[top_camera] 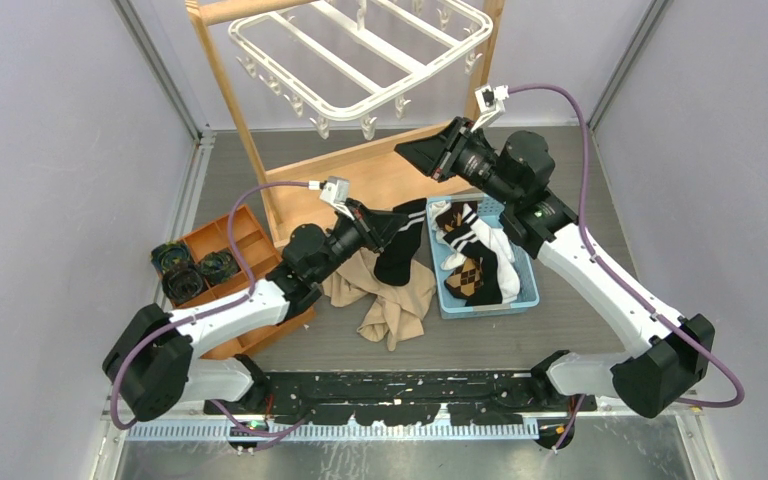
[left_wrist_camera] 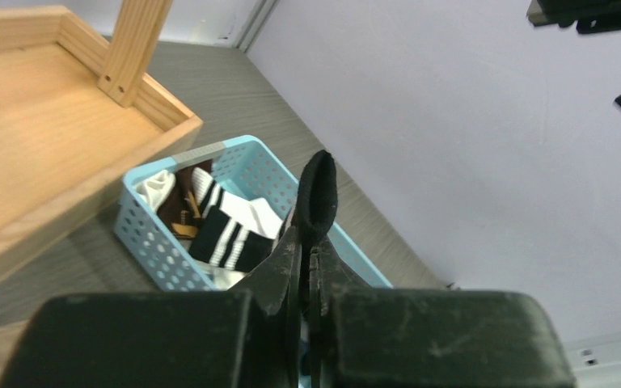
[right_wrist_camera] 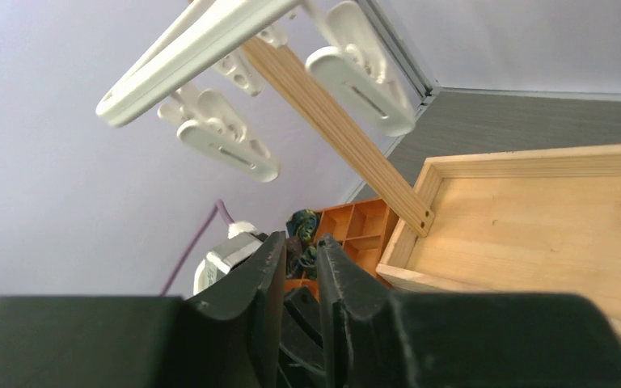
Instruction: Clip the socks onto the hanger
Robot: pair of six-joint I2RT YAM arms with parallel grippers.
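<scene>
A black sock with white stripes hangs from my left gripper, which is shut on it; in the left wrist view a fold of the black sock sticks up past the fingertips. My right gripper is above and to the right, below the hanger's front edge. In the right wrist view its fingers stand a narrow gap apart, with background showing between them. The white hanger is overhead on a wooden frame; its clips near the right gripper carry no sock in that view.
A blue basket holds several black, white and argyle socks. Beige cloth lies on the floor under the hanging sock. The orange divided tray at left contains dark rolled items. A wooden box base sits below the hanger.
</scene>
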